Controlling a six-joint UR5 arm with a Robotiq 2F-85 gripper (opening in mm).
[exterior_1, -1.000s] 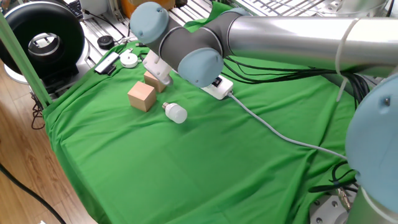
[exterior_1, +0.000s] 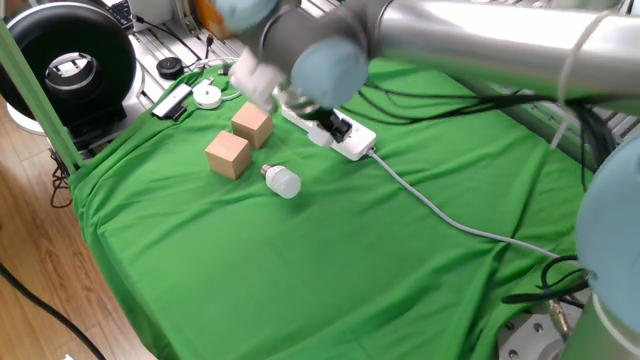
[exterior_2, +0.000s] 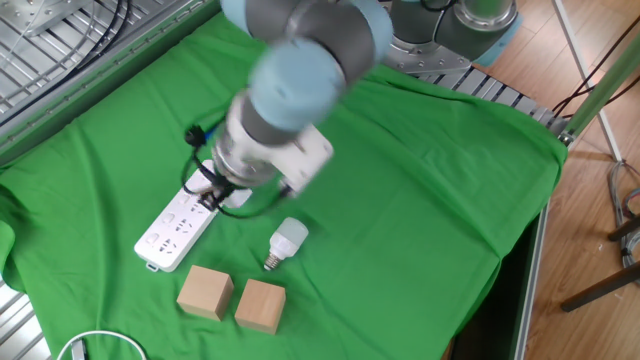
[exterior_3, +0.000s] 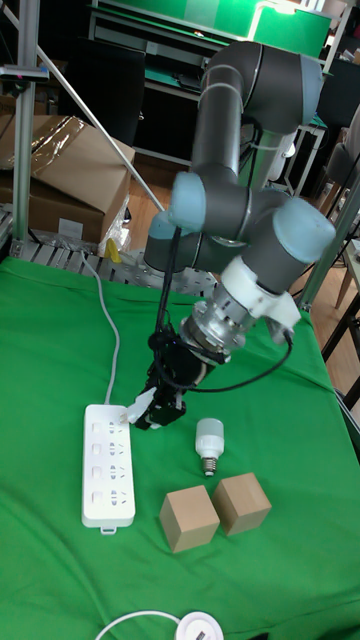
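Note:
A white power strip (exterior_3: 108, 469) lies on the green cloth, its grey cord running back towards the arm's base. Close beside the strip's edge, or over it, is my gripper (exterior_3: 158, 403), tilted downward; dark parts and a whitish piece show at its tip. Blur and small size hide whether its fingers are apart or together, and whether the whitish piece belongs to it. A white light bulb (exterior_2: 288, 240) lies on its side near the strip. Two wooden blocks (exterior_1: 229, 155) (exterior_1: 252, 124) stand near each other beyond the bulb's screw end.
A round white device (exterior_1: 207, 95) with a cable lies near the cloth's far edge. Black cables (exterior_1: 440, 105) hang below the arm. Bare green cloth (exterior_1: 300, 270) stretches across the front of the table in exterior view 1.
In exterior view 1 the arm's wrist has shifted upward in the picture, uncovering more of the power strip and the rear block. The bulb, blocks and strip have stayed put.

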